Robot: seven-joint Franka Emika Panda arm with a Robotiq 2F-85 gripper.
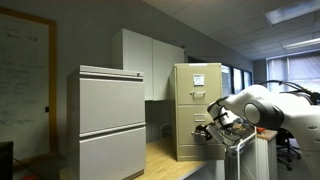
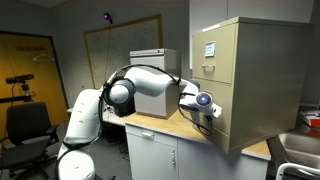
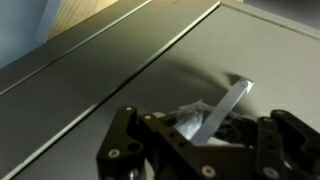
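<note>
A tan filing cabinet (image 1: 198, 84) with stacked drawers stands on the wooden counter. My gripper (image 1: 203, 130) is at the front of its lower drawer, close to that drawer's handle; exterior view 2 shows the gripper (image 2: 203, 124) against the cabinet (image 2: 222, 98) from the other side. In the wrist view a shiny metal handle (image 3: 228, 106) runs slantwise from the grey drawer front (image 3: 165, 82) down to the shut gripper. Whether any of the handle lies between the fingers cannot be told, as the gripper body hides the fingertips. The drawers look closed.
A grey filing cabinet (image 1: 110, 105) stands to the left on the counter (image 1: 160, 157). White wall cupboards (image 1: 148, 62) hang behind. Bare counter separates the two cabinets. White base cabinets (image 2: 151, 155) are below.
</note>
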